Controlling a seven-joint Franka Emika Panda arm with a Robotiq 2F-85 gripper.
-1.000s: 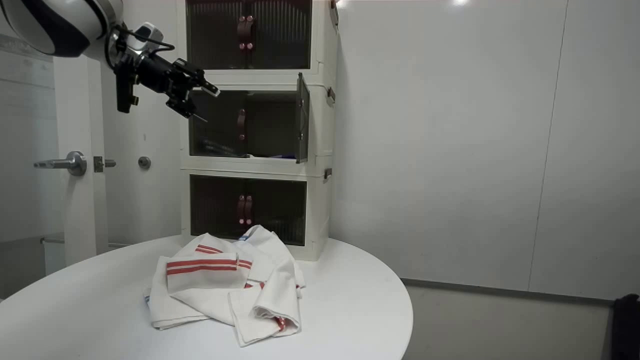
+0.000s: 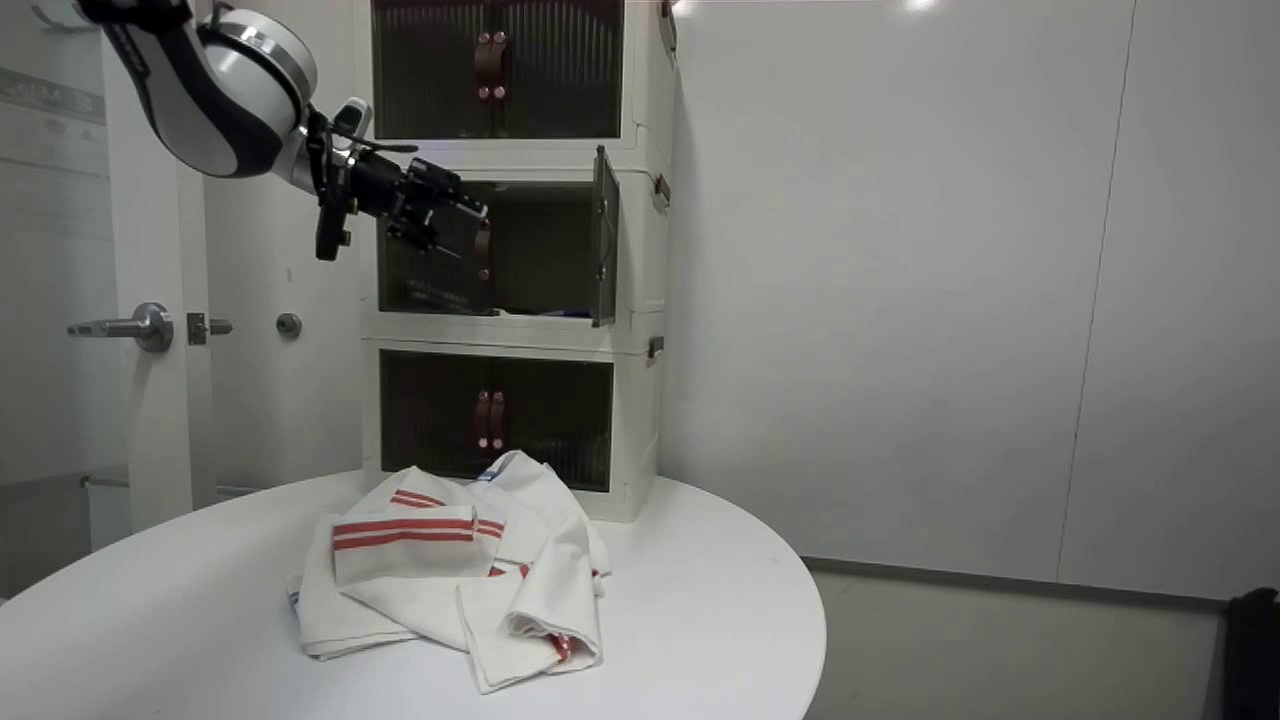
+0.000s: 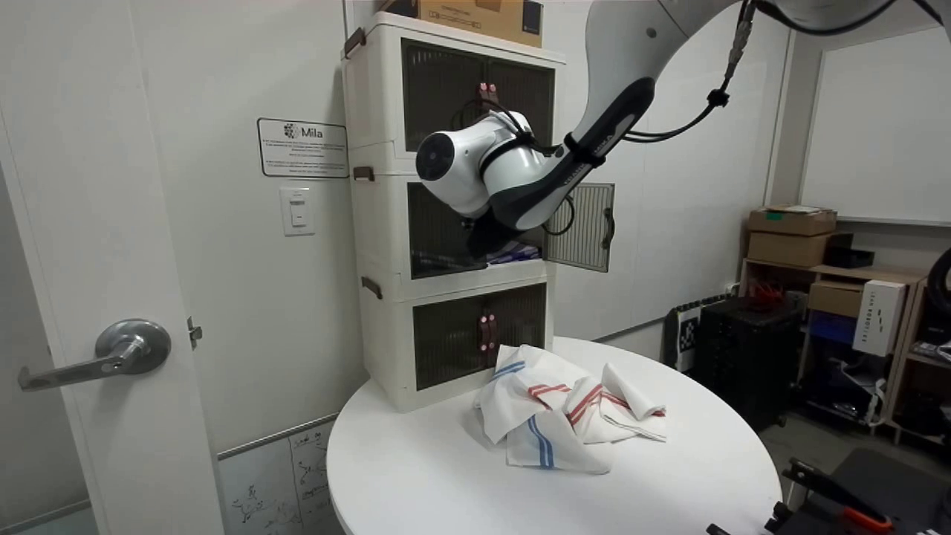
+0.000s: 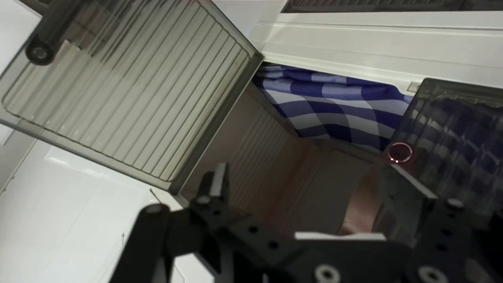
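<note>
My gripper stands open in front of the middle level of the cabinet, with nothing between its fingers. In the wrist view, the two fingers are well apart and frame the compartment's opening. The right-hand middle door is swung outward; the left-hand middle door is shut and carries a dark red handle. Inside the compartment lies a blue-and-white checked cloth. In exterior view 2 the arm hides the gripper.
White towels with red and blue stripes lie crumpled on the round white table, before the cabinet's closed bottom doors. The top doors are closed too. A cardboard box rests on the cabinet. The table's right side is clear.
My gripper has moved right and slightly down, closer to the middle compartment. The open door and the towels look the same as before.
</note>
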